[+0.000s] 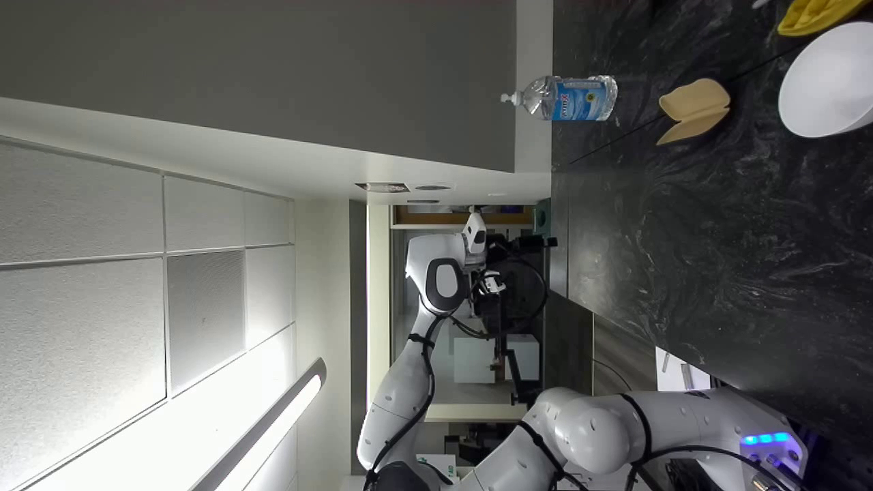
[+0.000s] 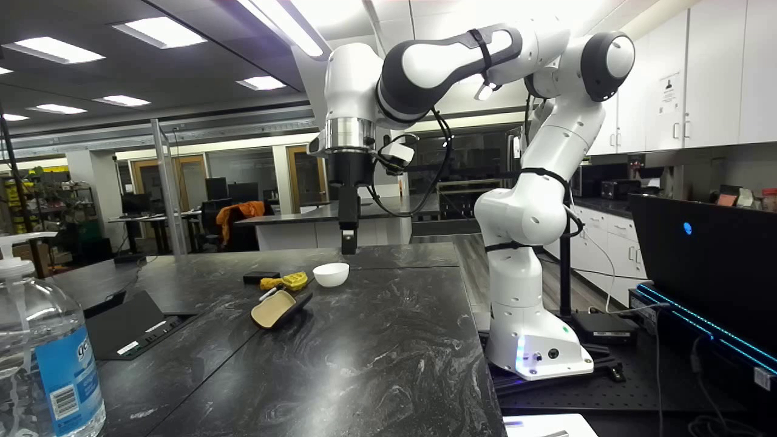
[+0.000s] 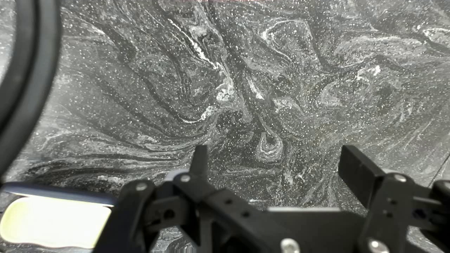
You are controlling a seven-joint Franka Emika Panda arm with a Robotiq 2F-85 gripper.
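My gripper is open, its black fingers wide apart with only bare dark countertop showing between and beyond them. In the second exterior view the gripper (image 2: 349, 244) points straight down, high above the counter. A white bowl (image 2: 331, 274) stands on the counter's far part. In front of it lies a tan-lined, dark-backed glasses case (image 2: 274, 309), spread open; the wrist view catches a bright, overexposed object (image 3: 55, 221) with a dark edge at lower left, perhaps this case. A yellow item (image 2: 294, 280) rests left of the bowl.
A clear bottle with a blue label (image 2: 69, 371) stands at the near left edge. A dark flat device (image 2: 131, 324) sits left of the case, and a small black box (image 2: 260, 277) lies behind. The counter's middle and right (image 2: 386, 349) are clear.
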